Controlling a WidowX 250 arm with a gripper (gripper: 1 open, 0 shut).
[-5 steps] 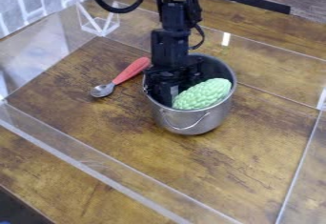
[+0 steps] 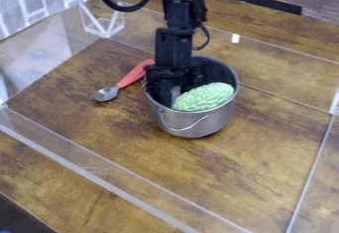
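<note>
A steel bucket (image 2: pixel 199 120) with a wire handle stands in the middle of the wooden table. A pale green, textured oblong object (image 2: pixel 201 97) lies inside it toward the right. My black gripper (image 2: pixel 172 86) reaches down from the top into the left and back part of the bucket; its fingers are dark and partly hidden, so their state and anything between them are unclear. A spoon with a red handle (image 2: pixel 134 74) and silver bowl (image 2: pixel 107 94) lies on the table left of the bucket.
Clear panels border the wooden surface (image 2: pixel 93 153) at the left and right. The front and right of the table are free. A small pale item (image 2: pixel 236 38) sits at the back.
The bucket and green object have shifted slightly left since about a second ago, along with my gripper. The spoon looks unmoved.
</note>
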